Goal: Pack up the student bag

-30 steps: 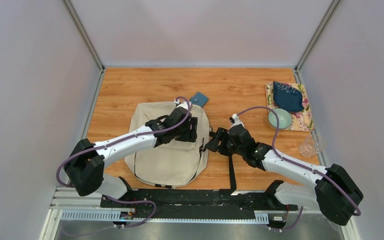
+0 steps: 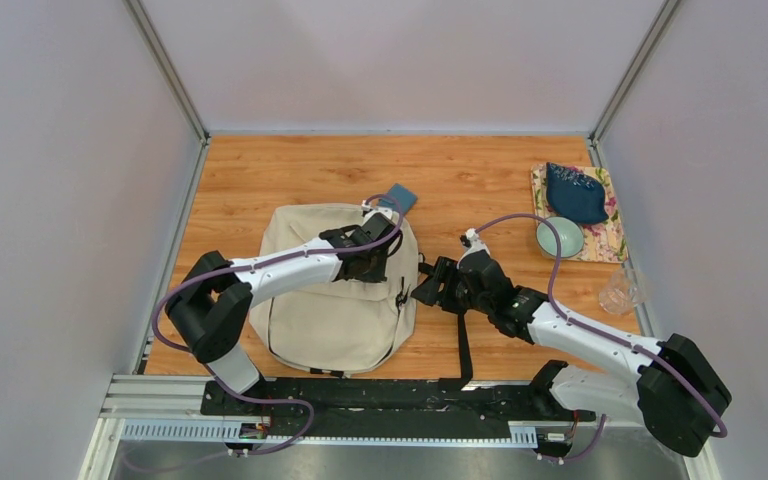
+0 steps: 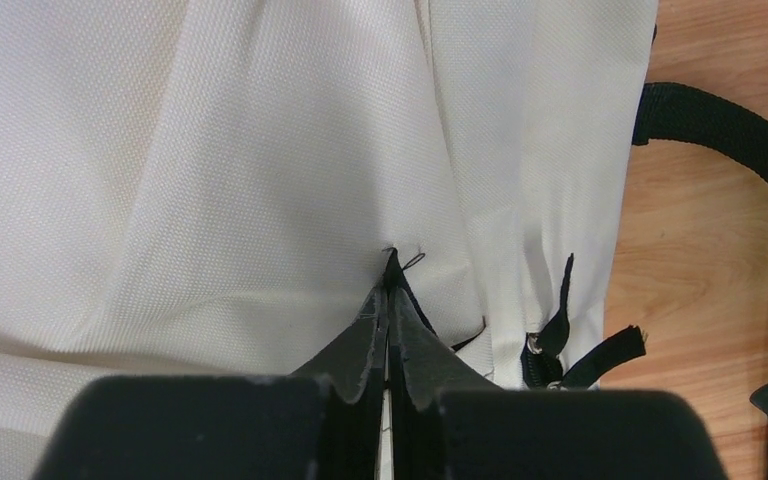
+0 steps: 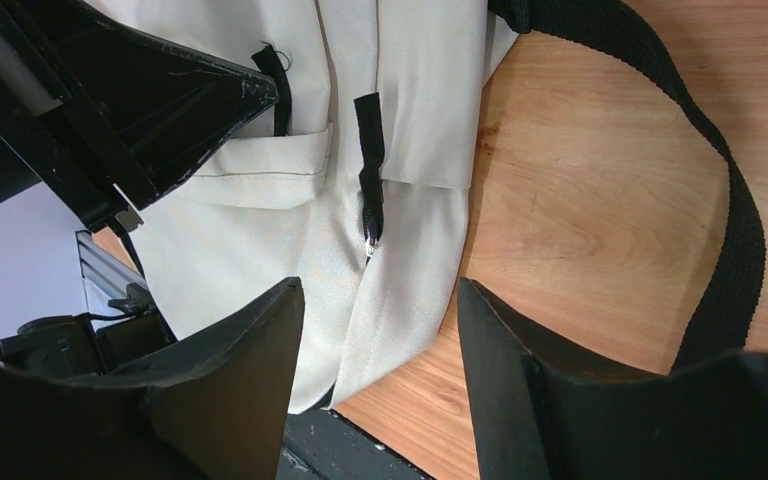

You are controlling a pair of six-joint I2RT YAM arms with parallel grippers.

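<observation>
The cream-white bag lies flat on the left half of the table. Over its pocket, my left gripper is shut, its tips down at a small black zipper tab on the fabric. Whether that thin tab is between the tips or only against them, I cannot tell. Open and empty, my right gripper hovers at the bag's right edge. A second black zipper pull, on the side seam, shows ahead of its fingers.
A blue-grey booklet lies by the bag's top edge. At the right, a navy pouch and a pale green bowl rest on a floral cloth, near a clear cup. A black strap curls beside the bag.
My left gripper has come slightly right and lower over the pocket, and its fingers have closed. The right arm has barely moved. The bag looks the same.
</observation>
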